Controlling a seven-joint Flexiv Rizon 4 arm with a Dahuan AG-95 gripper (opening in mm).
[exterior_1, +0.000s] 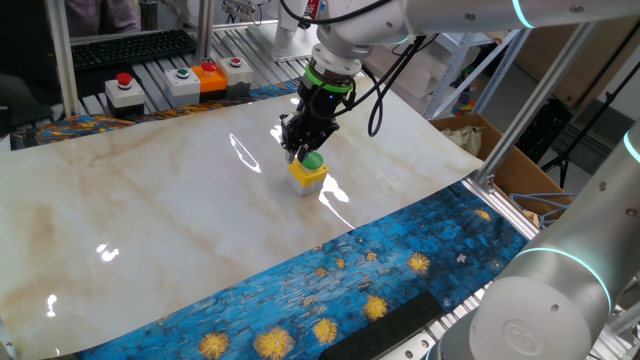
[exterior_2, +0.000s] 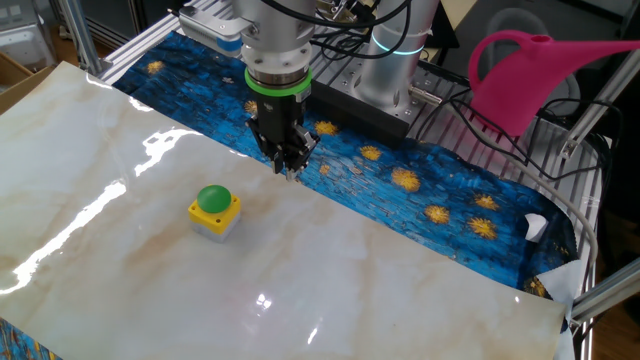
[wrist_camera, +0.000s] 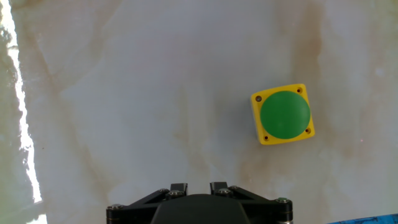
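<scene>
A button box with a big green dome (wrist_camera: 285, 115) on a yellow top and pale base stands upright on the marbled sheet, right of centre in the wrist view. At the bottom of that view my gripper shows a gap between its two black fingertips, with nothing in it. In exterior view 2 the gripper (exterior_2: 287, 172) hangs above the sheet, apart from the green button (exterior_2: 214, 199) and on the robot base's side of it. From exterior view 1, the gripper (exterior_1: 298, 155) partly overlaps the button box (exterior_1: 308, 177).
Several other button boxes, one with a red button (exterior_1: 124, 80), stand along the far edge near a keyboard (exterior_1: 125, 48). A pink watering can (exterior_2: 530, 80) is beside the robot base. The marbled sheet (exterior_2: 380, 270) around the green button is clear.
</scene>
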